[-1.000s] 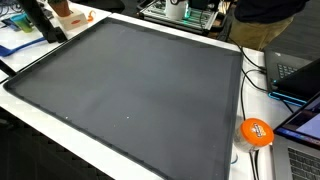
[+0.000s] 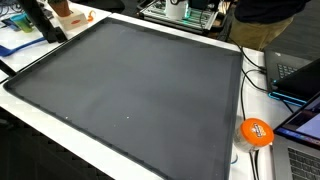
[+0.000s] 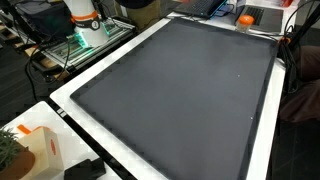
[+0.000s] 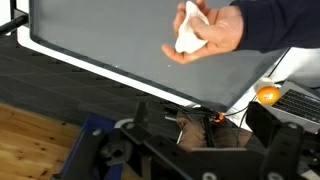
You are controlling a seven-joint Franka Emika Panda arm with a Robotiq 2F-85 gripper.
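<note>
In the wrist view my gripper stands open at the bottom of the picture, its dark fingers spread wide and no object held between them. A person's hand [image 4: 222, 32] in a dark sleeve holds a crumpled white piece [image 4: 189, 29], perhaps cloth or tissue, over the grey board [image 4: 120, 40]. Both exterior views show the board [image 2: 135, 90] bare, with neither the hand nor my gripper in sight.
An orange-lidded container [image 2: 254, 133] stands beside the board near a laptop [image 2: 298, 160]. Cables run along that edge. A potted plant [image 3: 14, 152] and a black block [image 3: 84, 170] sit at another corner. The robot's white base [image 3: 88, 28] is beyond the board.
</note>
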